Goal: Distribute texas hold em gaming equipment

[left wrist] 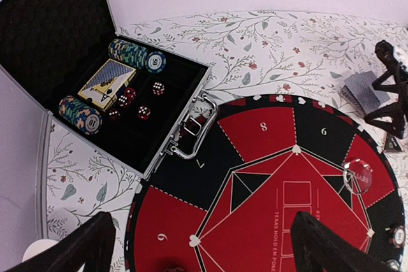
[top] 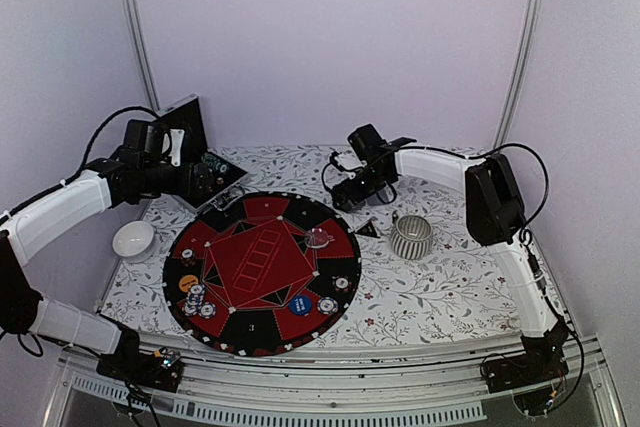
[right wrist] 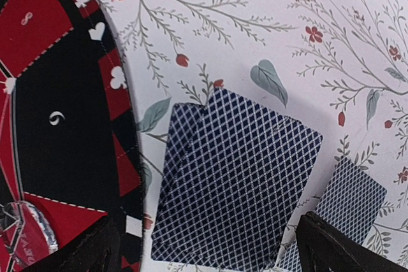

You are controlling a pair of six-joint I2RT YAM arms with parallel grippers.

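Observation:
The round red and black poker mat (top: 262,255) carries chip stacks, a blue disc (top: 300,304), an orange disc (top: 188,283) and a clear dealer disc (top: 317,238). On the floral cloth lie dark blue checkered cards (right wrist: 239,176) in a loose pile, with a separate card (right wrist: 347,205) to their right. Over these cards hovers my right gripper, open and empty. My left gripper is open too, in front of the black case (left wrist: 169,122), which holds chip rows, a card deck (left wrist: 107,83) and several red dice (left wrist: 144,112).
A white bowl (top: 134,240) stands left of the mat and a striped ribbed cup (top: 411,237) to its right. A small dark triangular piece (top: 368,230) lies between mat and cup. The cloth at front right is clear.

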